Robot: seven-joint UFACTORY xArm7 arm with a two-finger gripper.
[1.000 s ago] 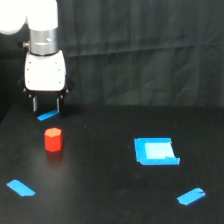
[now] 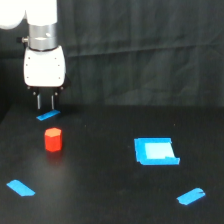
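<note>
My gripper (image 2: pixel 46 104) hangs at the left of the camera view, pointing down, with a dark gap between its two fingers. Nothing shows in that gap. Just below the fingertips, a strip of blue tape (image 2: pixel 48 115) lies on the table. Nearer the camera sits a red block (image 2: pixel 53 139), apart from the gripper. To the right, a pale light-blue square (image 2: pixel 157 151) lies within a blue border (image 2: pixel 139 147); whether it is a shallow tray or a taped patch, I cannot tell.
More blue tape strips mark the dark table at front left (image 2: pixel 20 188) and front right (image 2: pixel 190 196). A dark curtain (image 2: pixel 140 60) closes off the back. Bare table lies between the red block and the blue-bordered square.
My gripper's fingers have come closer together, and the arm sits slightly higher in the picture. The red block and the blue-bordered square have stayed put.
</note>
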